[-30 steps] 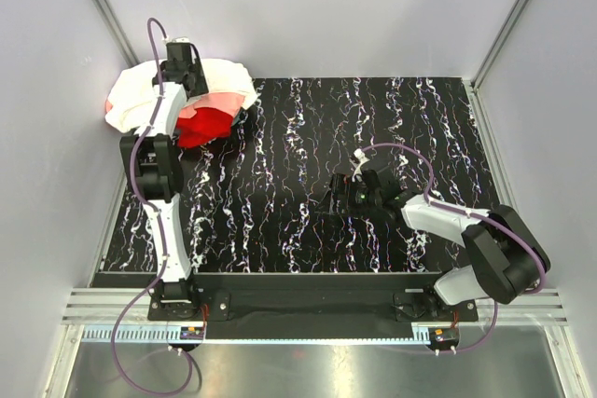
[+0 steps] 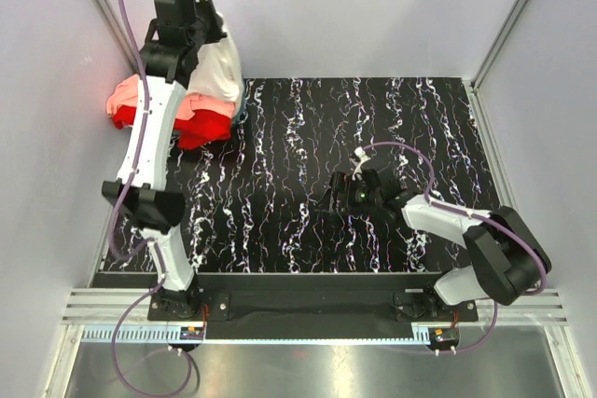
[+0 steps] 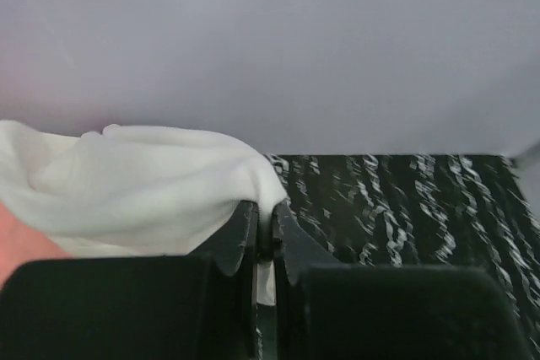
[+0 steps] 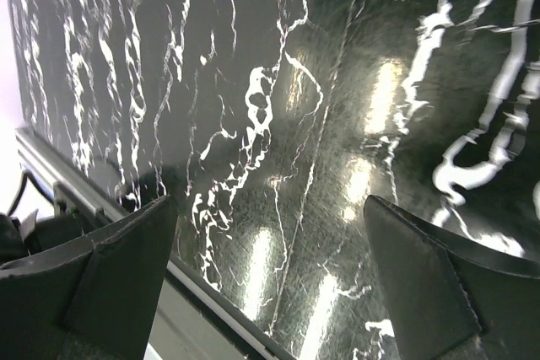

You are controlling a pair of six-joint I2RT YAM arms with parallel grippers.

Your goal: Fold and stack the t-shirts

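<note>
In the top view my left gripper (image 2: pixel 207 27) is raised at the back left, shut on a white shirt (image 2: pixel 219 70) that hangs from it. In the left wrist view the white cloth (image 3: pixel 143 183) is pinched between the fingers and drapes leftward. Beneath it lie a pink shirt (image 2: pixel 123 95) and a red shirt (image 2: pixel 201 132), with pink also showing in the left wrist view (image 3: pixel 17 242). My right gripper (image 2: pixel 340 191) hangs low at the centre right, open and empty over the dark surface.
The black marbled table (image 2: pixel 298 137) is clear across the middle and right. Walls (image 2: pixel 354 6) bound it at the back and sides.
My left gripper has risen and moved slightly toward the back, lifting the white shirt off the pile and uncovering more of the pink one. The right arm has stayed still.
</note>
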